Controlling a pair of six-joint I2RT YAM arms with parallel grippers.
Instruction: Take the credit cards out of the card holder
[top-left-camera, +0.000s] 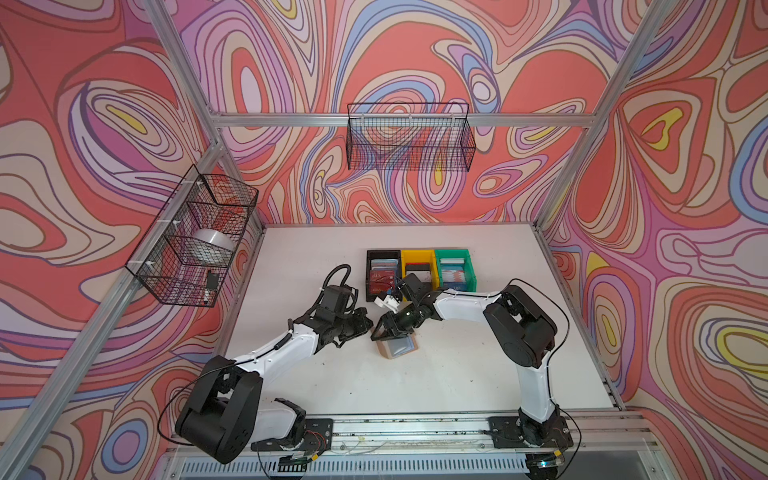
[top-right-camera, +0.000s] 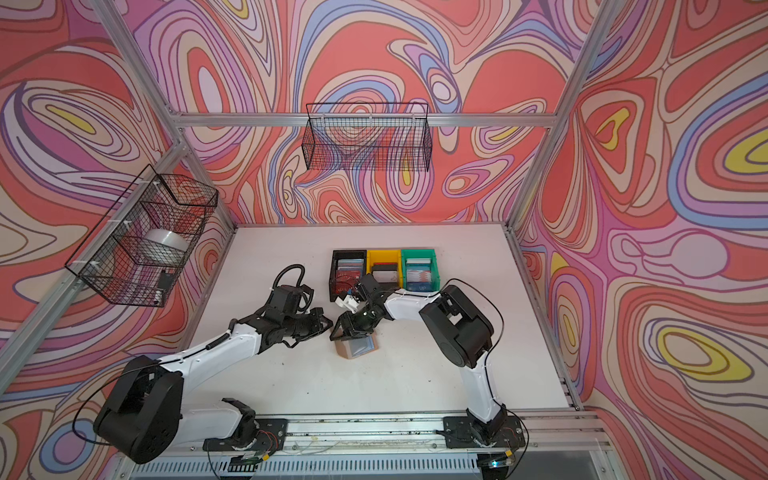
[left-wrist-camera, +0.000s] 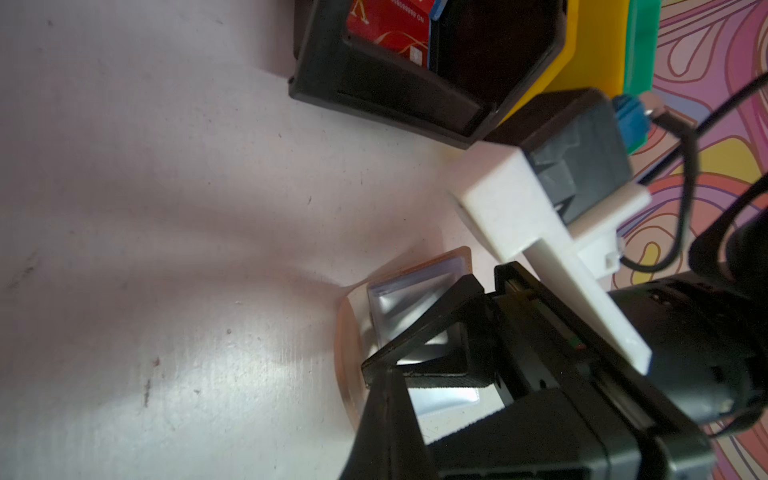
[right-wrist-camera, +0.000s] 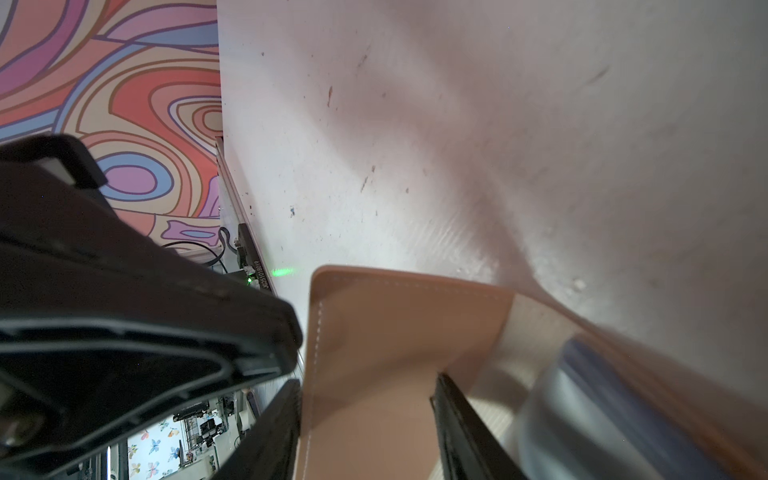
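Note:
The tan card holder with its clear sleeve lies on the table, front centre; in the right wrist view its leather edge shows close up. My right gripper is low over it, open, its fingers at the holder's back left part; in the left wrist view they cross the clear sleeve. My left gripper is shut, just left of the holder, with nothing seen between its fingers. I cannot tell whether cards are in the sleeve.
Behind stand a black bin with red cards, a yellow bin and a green bin. The table is clear at left, front and right. Wire baskets hang on the frame.

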